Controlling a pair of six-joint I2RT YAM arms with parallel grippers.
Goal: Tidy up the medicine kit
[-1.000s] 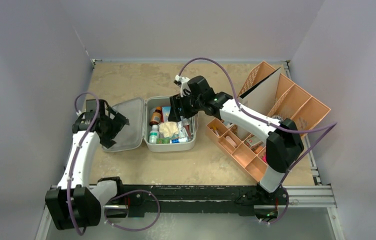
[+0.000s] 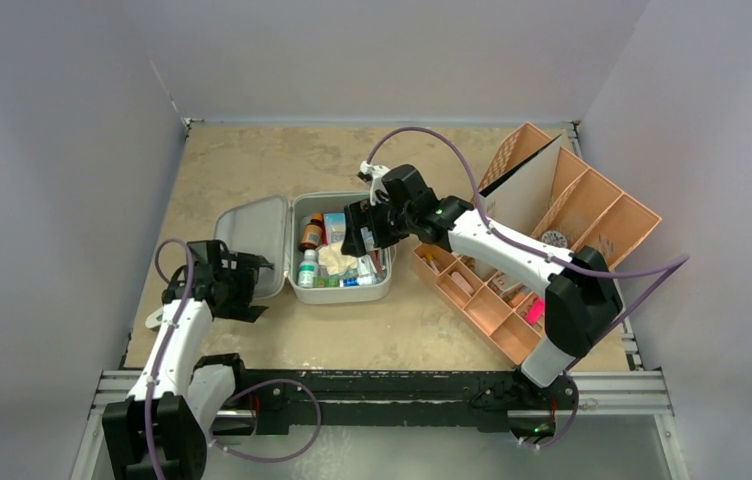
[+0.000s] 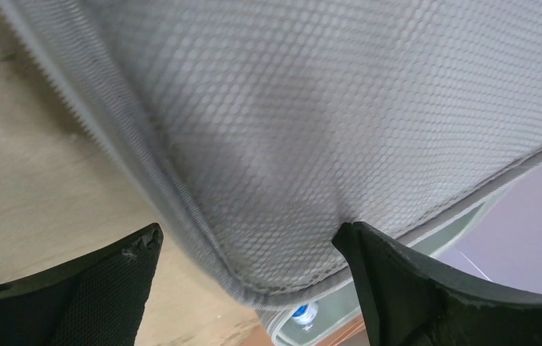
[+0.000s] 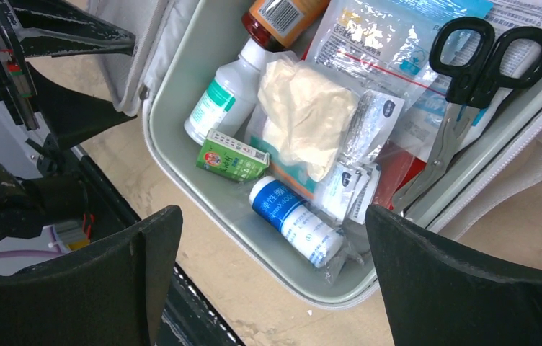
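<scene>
The grey medicine kit (image 2: 342, 298) lies open at centre, holding bottles, packets and black scissors (image 4: 455, 94); in the right wrist view a blue-capped bottle (image 4: 290, 216) lies near one corner. My left gripper (image 2: 257, 285) is at the near edge of the lid (image 2: 252, 225); in the left wrist view its fingers stand apart over the grey mesh, one touching or very near the rim. My right gripper hangs open above the kit's right part, nothing between its fingers.
An orange multi-compartment organizer (image 2: 487, 315) with small items stands to the right. Bare table (image 2: 372, 330) shows in front of and behind the kit.
My left gripper has moved toward the front and right, down along the lid's near edge. The right gripper has shifted slightly right.
</scene>
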